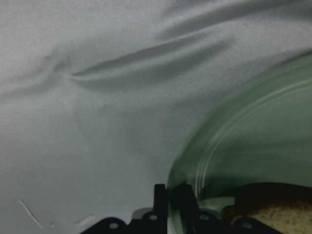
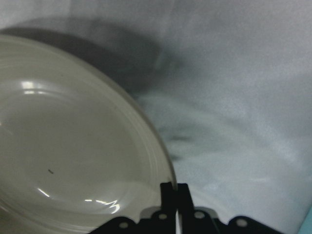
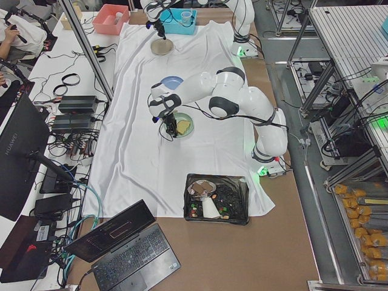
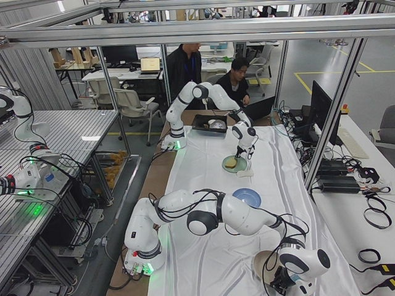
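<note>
A green plate point(image 4: 228, 168) with a tan food item point(image 3: 182, 127) sits mid-cloth. My left gripper is slightly open, with its fingers either side of its rim, as the left wrist view shows. At the cloth's far end in the camera left view, my right gripper is shut on the rim of a beige plate point(image 2: 73, 136). A blue plate point(image 4: 247, 196) lies between the two, partly hidden by an arm in the camera left view.
A black tray point(image 3: 233, 197) with assorted items and an open laptop point(image 3: 133, 265) are at the near end. A blue bin point(image 3: 173, 25) stands beyond the beige plate. The cloth's left side is clear.
</note>
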